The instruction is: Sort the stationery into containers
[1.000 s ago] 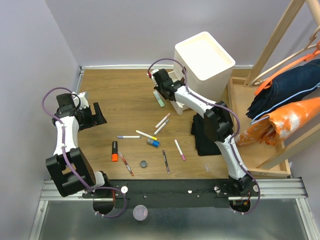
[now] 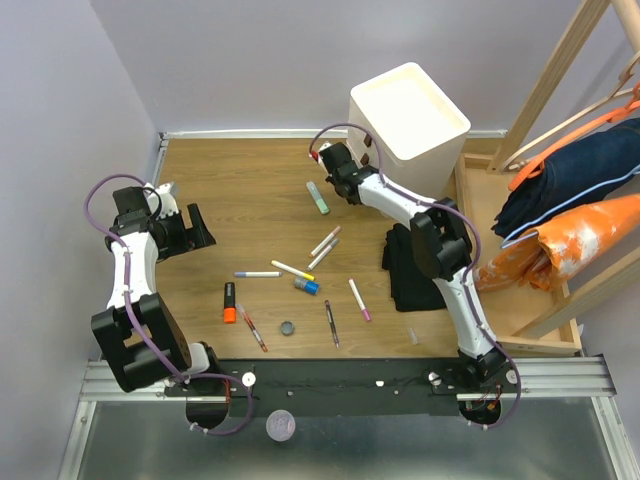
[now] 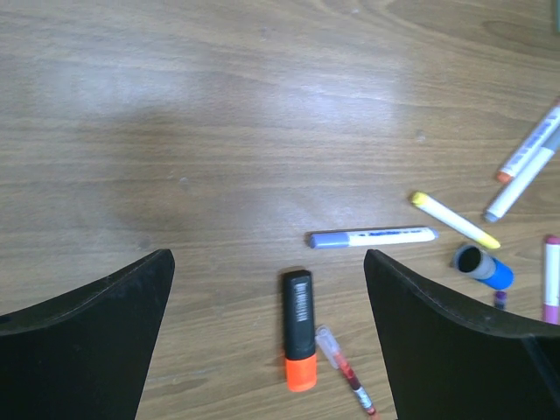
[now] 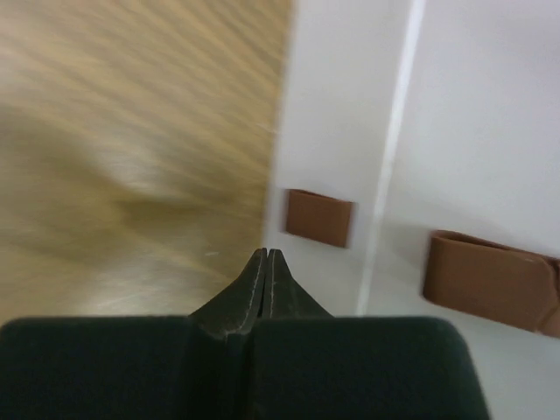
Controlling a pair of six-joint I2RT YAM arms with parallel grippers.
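My left gripper stands open above the left of the table, nothing between its fingers. My right gripper is shut, its tips by the front of the white drawer cabinet [image 2: 412, 100]. In the right wrist view, brown pull tabs [image 4: 318, 218] show on that front. Loose on the table lie a black-and-orange highlighter [image 3: 299, 324], a red pen [image 2: 252, 329], a blue marker [image 3: 374, 237], a yellow-capped marker [image 3: 455, 219], a blue cylinder [image 2: 306, 286], a dark pen [image 2: 332, 324], a pink-capped marker [image 2: 360, 300], two markers [image 2: 324, 248] side by side and a green item [image 2: 317, 197].
Right of the table stands a wooden rack [image 2: 520, 310] with hanging clothes. Black folded cloth [image 2: 412, 275] lies beside the right arm. A small grey round piece [image 2: 287, 328] sits near the front edge. The table's back left is bare.
The cabinet's white drawer stood out earlier and has slid in toward the cabinet. My right gripper has moved right along with it. The left arm has barely moved; the stationery lies as before.
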